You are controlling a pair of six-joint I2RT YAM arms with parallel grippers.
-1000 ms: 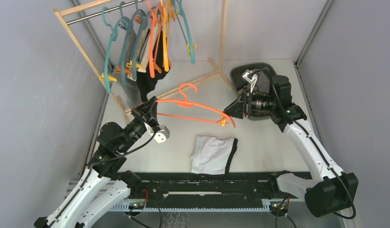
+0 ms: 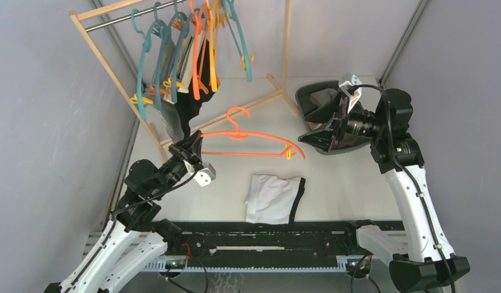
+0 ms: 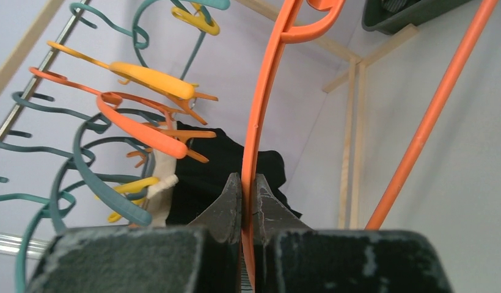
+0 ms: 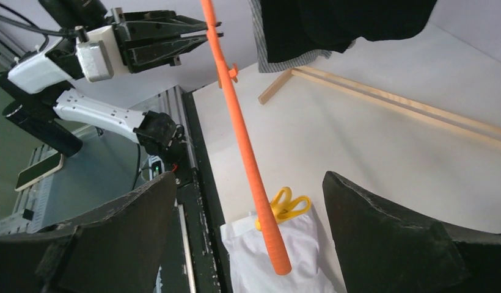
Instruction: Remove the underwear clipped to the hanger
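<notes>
My left gripper (image 2: 198, 138) is shut on one end of an orange hanger (image 2: 248, 133), which it holds up over the table. In the left wrist view the orange arm of the hanger (image 3: 258, 110) runs between the fingers. A yellow clip (image 2: 288, 152) is on the hanger's far end, with no cloth hanging from it. White underwear with a black edge (image 2: 272, 199) lies flat on the table below, apart from the hanger. To the right of the hanger's free end, my right gripper (image 2: 313, 142) stands open, nothing between its fingers.
At the back left, a wooden rack (image 2: 102, 52) carries several coloured hangers and dark clothing (image 2: 190, 107). A dark bin (image 2: 306, 96) holding cloth stands behind the right gripper. The table around the underwear is clear.
The right gripper has drawn back to the right, away from the hanger's end, and its arm has swung outward. The left gripper and hanger have shifted only slightly; the underwear has not moved.
</notes>
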